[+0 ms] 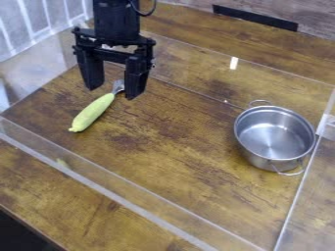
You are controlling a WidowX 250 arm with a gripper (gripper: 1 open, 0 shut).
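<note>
The black gripper (116, 71) hangs over the upper left of the wooden table (157, 186), its two fingers pointing down and spread apart, nothing between them. A pale green elongated vegetable (90, 114) lies below it on the wood, with a small silver object (118, 86) by its upper end, partly behind the gripper. A steel pot (272, 137) with wire handles stands at the right.
Clear walls (26, 29) edge the work area. The middle and lower middle of the table are free. A small pale patch (234, 63) shows near the back right.
</note>
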